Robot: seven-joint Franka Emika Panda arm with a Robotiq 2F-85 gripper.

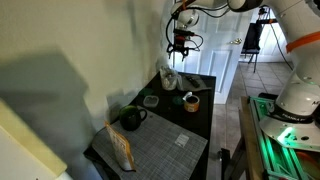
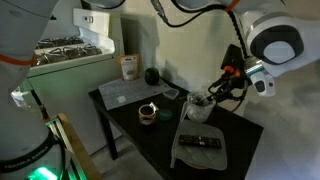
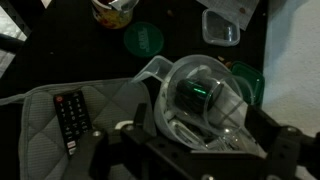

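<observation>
My gripper is open above a clear pitcher [image 3: 166, 112], its dark fingers [image 3: 262, 125] spread over the near part of it. Something dark green [image 3: 194, 95] lies inside the pitcher, along with thin items hard to make out. The handle points away from the gripper in the wrist view. From the side, the gripper [image 2: 232, 88] hangs just above and to the right of the pitcher [image 2: 198, 112]; I cannot tell whether they touch. At the far end of the table in exterior view 1, the gripper [image 1: 181, 46] is above the pitcher [image 1: 168, 78].
A black remote [image 3: 72, 120] lies on a grey quilted pad [image 3: 40, 150] beside the pitcher. Around it are a green lid [image 3: 143, 38], an open can [image 2: 147, 114] and a small clear tub [image 3: 220, 28]. A dark mug [image 1: 132, 117] and a bag [image 1: 120, 147] stand farther off.
</observation>
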